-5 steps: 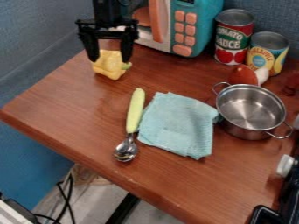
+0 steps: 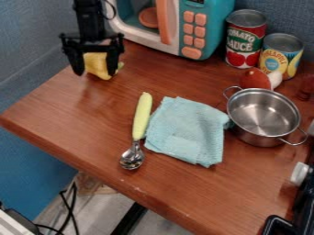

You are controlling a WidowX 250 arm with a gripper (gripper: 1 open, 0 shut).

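My black gripper (image 2: 95, 57) is at the upper left of the table, lowered over a yellow pepper (image 2: 101, 70), with its fingers around the pepper's sides and partly hiding it. Whether the fingers are closed on it is not clear. The pepper rests on the wooden table (image 2: 86, 119).
A toy microwave (image 2: 196, 27), two cans (image 2: 244, 37), a tomato (image 2: 255, 78) and a steel pot (image 2: 263, 115) fill the back and right. A blue cloth (image 2: 186, 130) and a spoon with yellow handle (image 2: 135, 138) lie mid-table. The left front is clear.
The gripper has come down onto the pepper and shifted slightly left, now covering more of it.
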